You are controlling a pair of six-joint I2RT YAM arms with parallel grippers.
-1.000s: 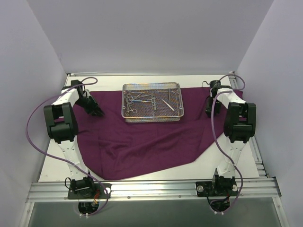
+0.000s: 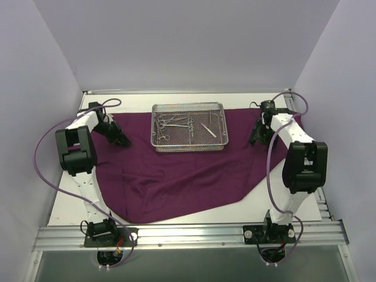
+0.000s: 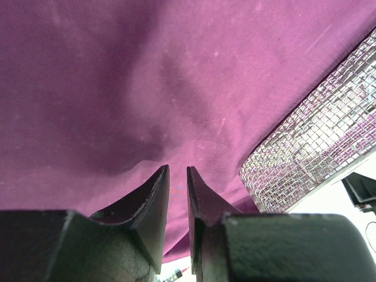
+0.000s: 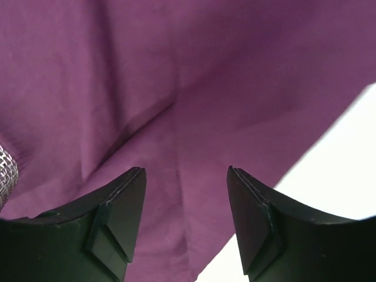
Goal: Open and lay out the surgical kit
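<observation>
A wire mesh instrument tray rests on the purple cloth, holding several scissor-like steel tools and a pale knife-like piece. My left gripper hangs over the cloth left of the tray; in the left wrist view its fingers are part open with nothing between them, the tray wall at the right. My right gripper is open over the cloth right of the tray, empty; the tray's edge peeks in at the left of its view.
The cloth is creased, with white table bare at its front right and along the back. Grey walls stand at both sides and behind. Purple cables loop over both arms.
My right arm has swung out toward the right wall. The left arm has shifted very slightly; the tray is unchanged.
</observation>
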